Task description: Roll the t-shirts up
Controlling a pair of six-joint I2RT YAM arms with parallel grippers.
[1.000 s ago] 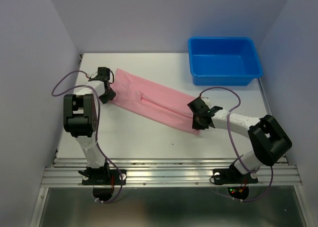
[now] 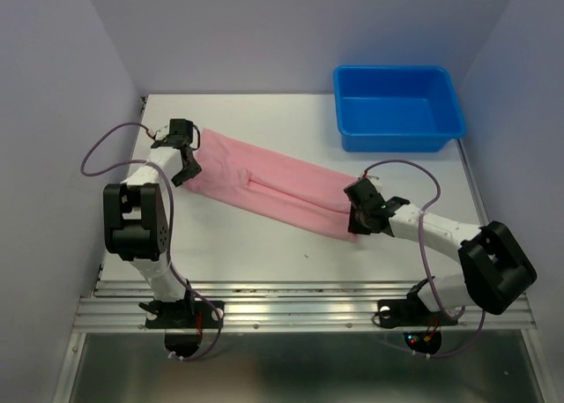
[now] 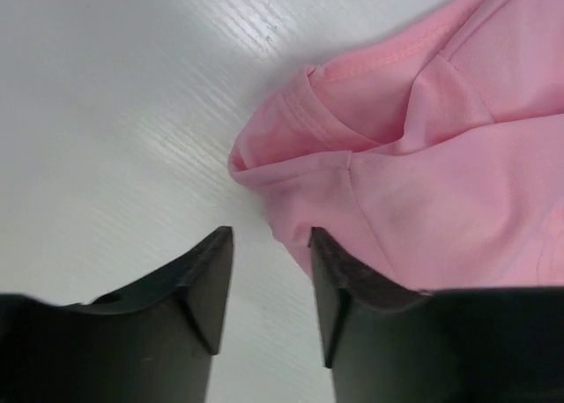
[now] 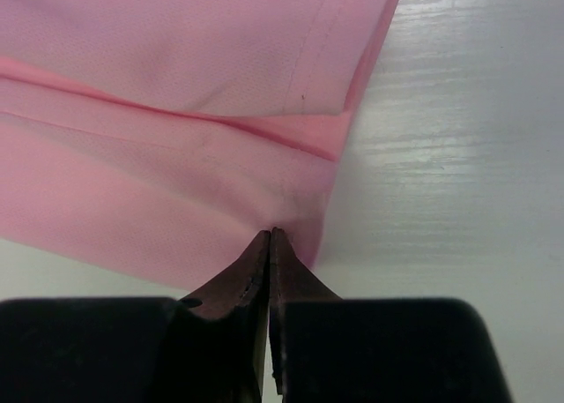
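A pink t-shirt (image 2: pixel 286 193), folded into a long strip, lies slanted across the white table. At its left end, my left gripper has its fingers apart with no cloth visibly held between them; the folded corner (image 3: pixel 291 178) lies just beyond the tips. Over at the lower right corner of the strip is my right gripper. Its fingertips are together on the cloth (image 4: pixel 220 187) there, though the pinched part itself is mostly hidden behind them.
An empty blue bin (image 2: pixel 397 145) stands at the back right, clear of the shirt. Bare table (image 2: pixel 256 253) lies in front of the strip, and a metal rail (image 2: pixel 291 308) runs along the front edge.
My left gripper has shifted a little left and down. The right gripper has moved slightly right and down, and the strip's right end has shifted with it; its left end now sits slightly farther left.
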